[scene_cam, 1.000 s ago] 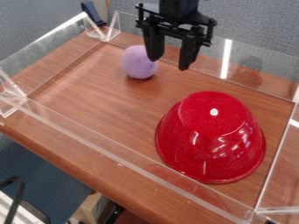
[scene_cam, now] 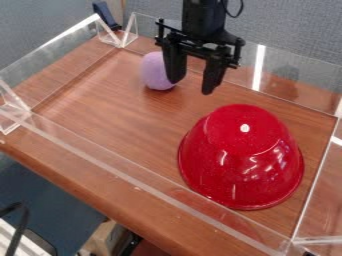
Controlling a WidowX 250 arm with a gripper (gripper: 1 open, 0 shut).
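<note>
My black gripper [scene_cam: 190, 74] hangs over the back middle of the wooden surface, its two fingers spread apart with nothing visible between them. Just behind and left of the left finger sits a light purple ball [scene_cam: 154, 72], partly covered by that finger. A large glossy red upturned bowl or dome [scene_cam: 241, 160] rests at the right front of the surface, apart from the gripper.
Clear low walls [scene_cam: 80, 140] enclose the wooden table [scene_cam: 94, 110]. The left and middle of the surface are bare. A dark object [scene_cam: 104, 14] is beyond the back left corner, outside the walls.
The gripper is a little lower in the view than a second ago. The ball and red dome look unmoved.
</note>
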